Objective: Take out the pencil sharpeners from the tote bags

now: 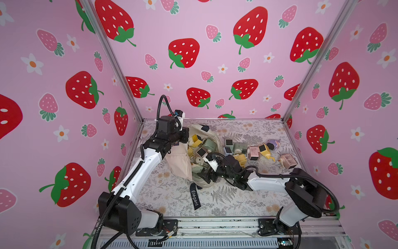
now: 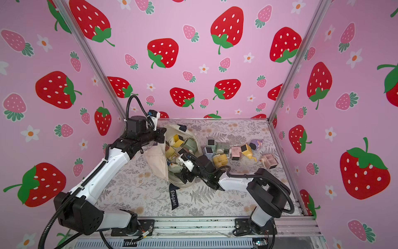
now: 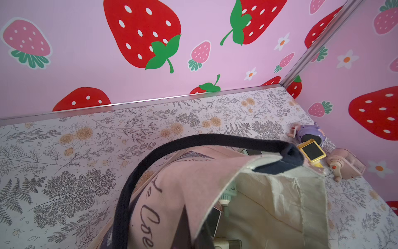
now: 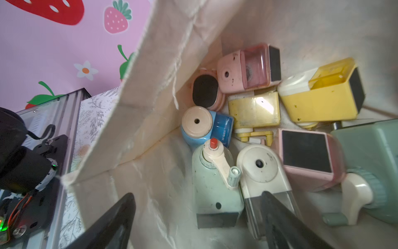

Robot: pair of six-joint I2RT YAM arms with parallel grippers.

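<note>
The beige tote bag (image 1: 178, 164) lies open on its side, packed with sharpeners. My left gripper (image 1: 182, 137) is at its upper left edge; the detail of its fingers is hidden in the views. My right gripper is open inside the bag's mouth, its fingers either side of a mint crank sharpener (image 4: 215, 199) and a cream sharpener (image 4: 263, 174). Beyond them lie a blue sharpener (image 4: 221, 128), pink sharpeners (image 4: 232, 70), yellow ones (image 4: 319, 99) and a larger green one (image 4: 369, 157).
Several sharpeners (image 1: 253, 152) lie on the patterned table right of the bag, with a purple one (image 1: 272, 144) at the back. A black strap (image 1: 194, 197) trails toward the front. The front right of the table is clear.
</note>
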